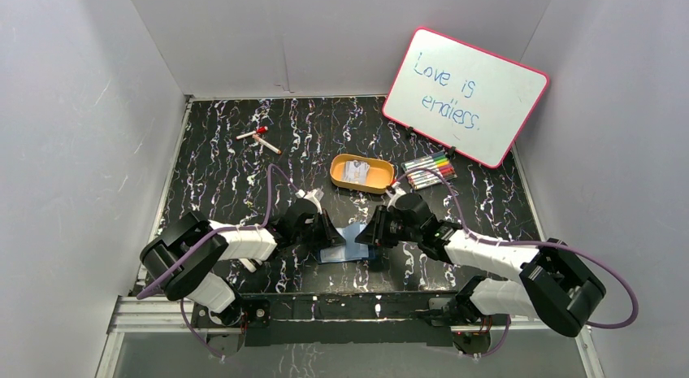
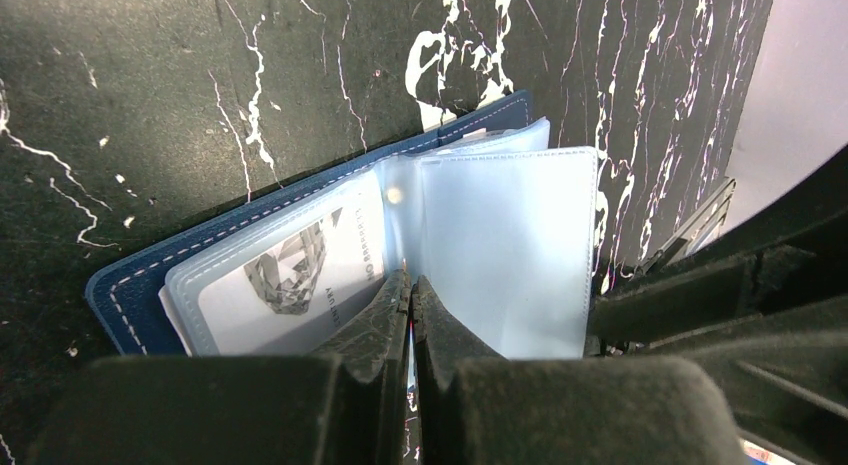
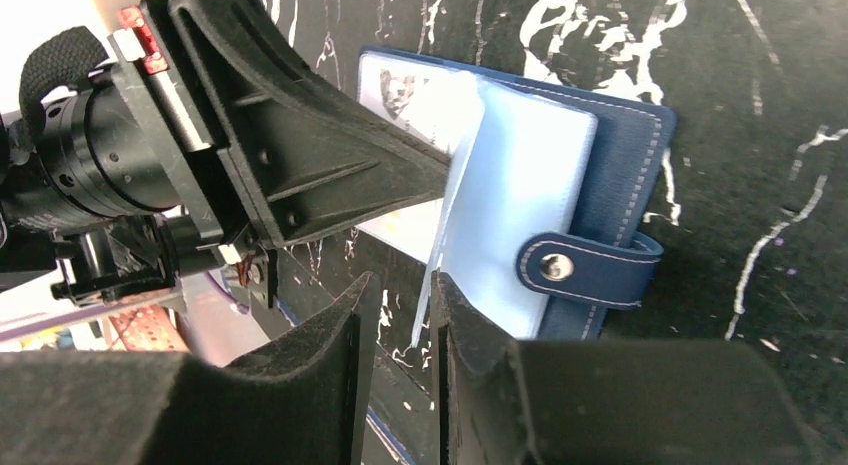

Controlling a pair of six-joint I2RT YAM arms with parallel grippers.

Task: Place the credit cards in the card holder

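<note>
The card holder lies spread on the table, with a dark blue cover and light-blue clear sleeves. A card with a diamond picture shows in one sleeve. In the right wrist view a sleeve leaf stands up, seen nearly edge-on. My left gripper is shut, its tips at this leaf; whether they pinch it cannot be told. My right gripper is low beside the leaf's free edge, a gap showing between its fingers; its grip on the leaf is unclear. More cards lie in the orange tray.
The snap strap lies at the holder's side. Markers and a whiteboard are at the back right, with two loose markers back left. My two grippers are close together over the holder.
</note>
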